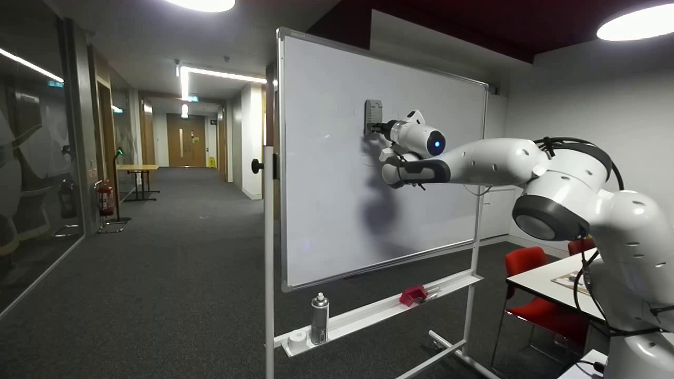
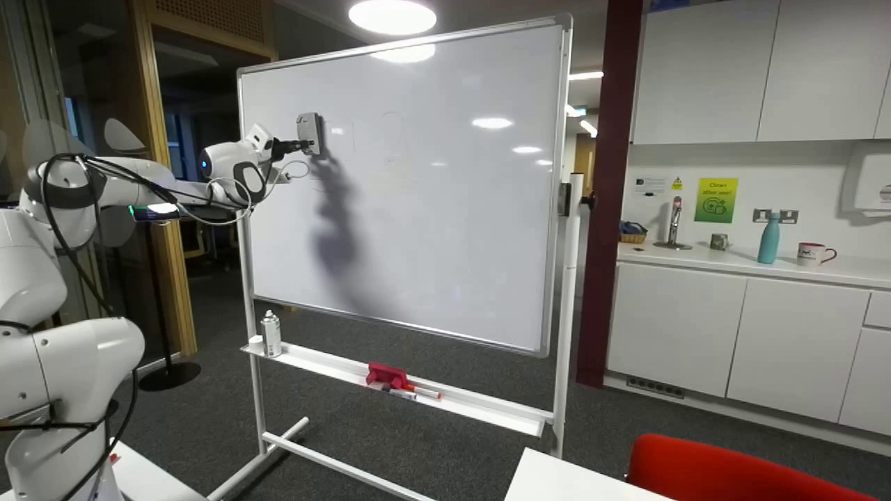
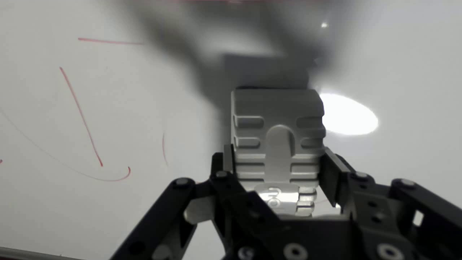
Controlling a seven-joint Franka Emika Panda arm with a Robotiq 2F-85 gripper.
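A grey ribbed whiteboard eraser (image 3: 277, 130) is clasped between the two black fingers of my gripper, which is shut on it. In both exterior views the eraser (image 1: 374, 113) is against, or very close to, the upper part of the whiteboard (image 2: 434, 225); exact contact cannot be told. Thin red marker strokes show in the wrist view: a slanted line (image 3: 81, 115), a short horizontal line (image 3: 110, 41) and a small curved stroke (image 3: 164, 147). A faint curve ends in a red hook (image 3: 128, 173). The eraser's board-facing side is hidden.
Below the board, the tray (image 2: 493, 413) carries a spray can (image 1: 320, 319), a white roll-like item (image 1: 297, 341), a red holder (image 2: 386, 375) and markers (image 2: 424, 391). A white table (image 2: 576, 480) and red chair (image 2: 735, 467) stand in front.
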